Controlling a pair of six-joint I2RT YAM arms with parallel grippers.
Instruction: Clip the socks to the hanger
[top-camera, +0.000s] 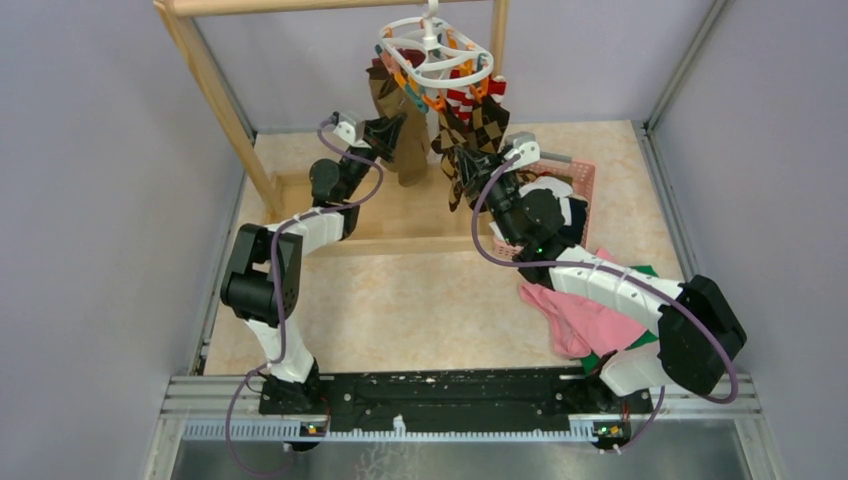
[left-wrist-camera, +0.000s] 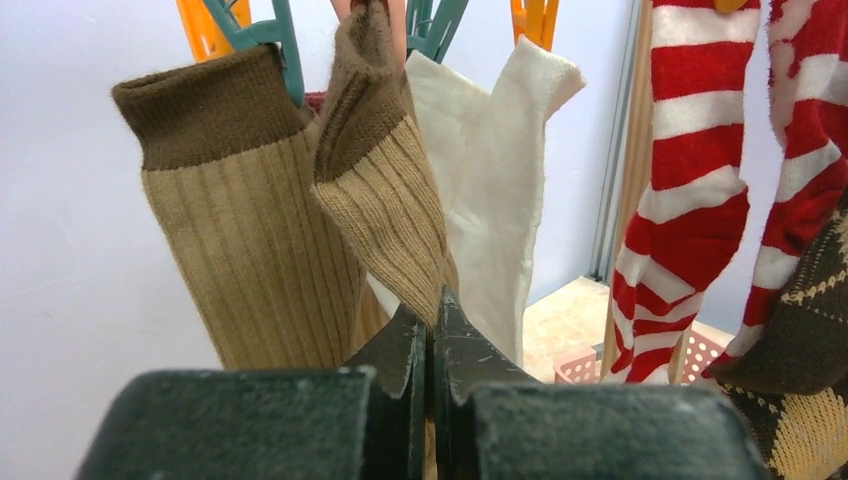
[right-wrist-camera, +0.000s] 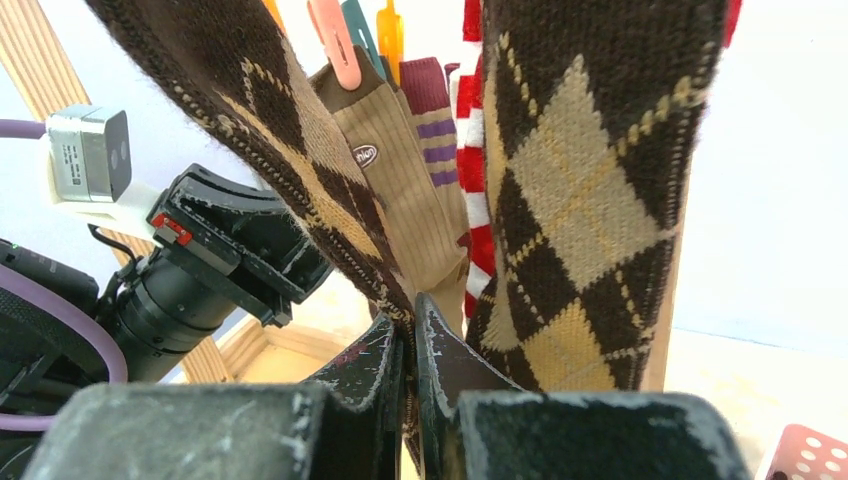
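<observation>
The white round hanger (top-camera: 437, 58) hangs at the top of the top view, with coloured clips holding socks. Below it on the left is a tan sock with a brown cuff (left-wrist-camera: 385, 175); its near fold narrows down into the fingers of my left gripper, which is shut on it. A brown argyle sock (right-wrist-camera: 320, 180) runs slantwise into my right gripper, which is shut on its edge. Another hanging argyle part (right-wrist-camera: 590, 170) is just right of the right wrist view's middle. Striped red-and-white socks (left-wrist-camera: 695, 150) and a white sock (left-wrist-camera: 490, 190) hang behind.
A wooden frame (top-camera: 205, 80) surrounds the hanger. The pink basket (top-camera: 588, 178) with more clothing stands behind my right gripper. Pink cloth (top-camera: 590, 315) lies at the right front. The table's middle front is clear.
</observation>
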